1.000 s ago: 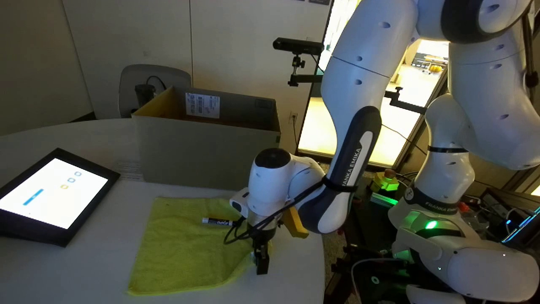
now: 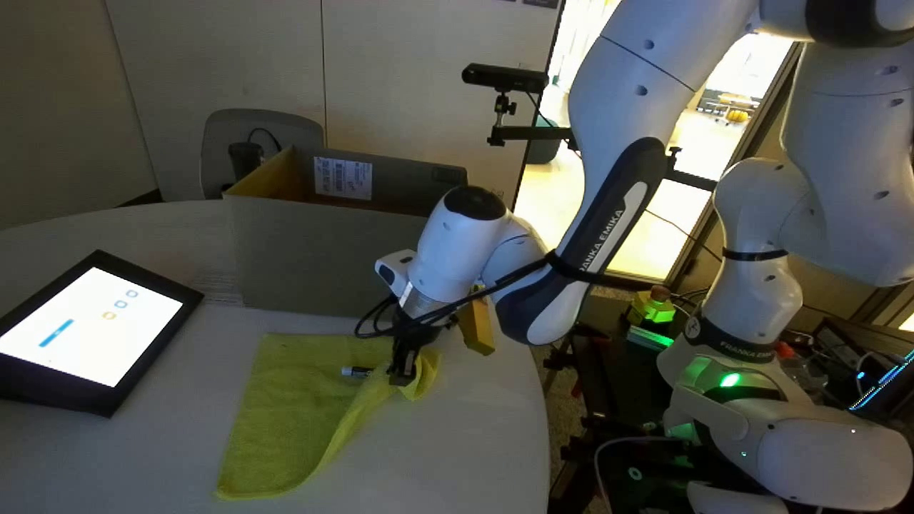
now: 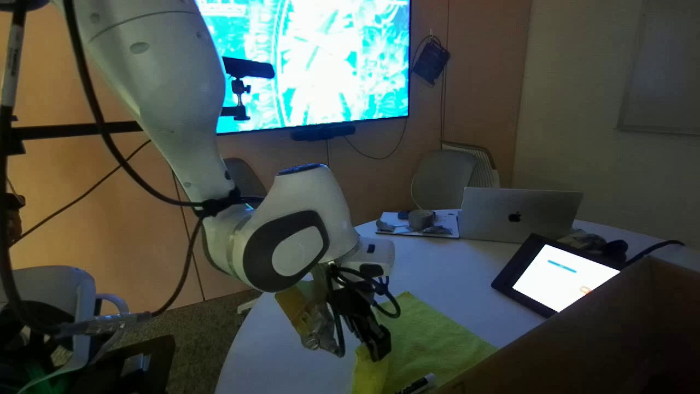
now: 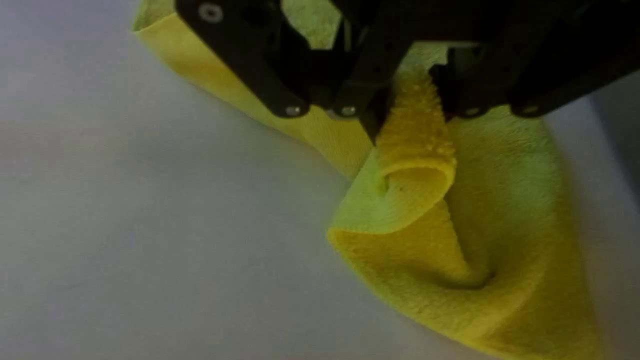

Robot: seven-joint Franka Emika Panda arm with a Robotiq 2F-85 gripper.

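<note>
A yellow-green towel [image 2: 287, 411] lies on the white table, with its right side lifted and folded inward. My gripper [image 2: 403, 374] is shut on a bunched part of it, above the cloth. Seen from the wrist, a rolled fold of the towel [image 4: 417, 141] comes out between the dark fingers, and the cloth below is creased. A marker [image 2: 355, 372] with a pale end lies on the towel just left of the gripper, part of it hidden. In exterior view 2 the marker [image 3: 420, 383] shows at the bottom edge.
Behind the towel stands a large cardboard box [image 2: 325, 253], close to the arm. A tablet [image 2: 90, 330] with a lit screen sits at the left. A laptop [image 3: 518, 215] is across the table. Bare table [image 2: 463, 462] lies front right of the towel.
The gripper has moved up and to the left in exterior view 1, from the towel's right edge toward the box. That corner came along, folding over the towel. The marker is now partly hidden.
</note>
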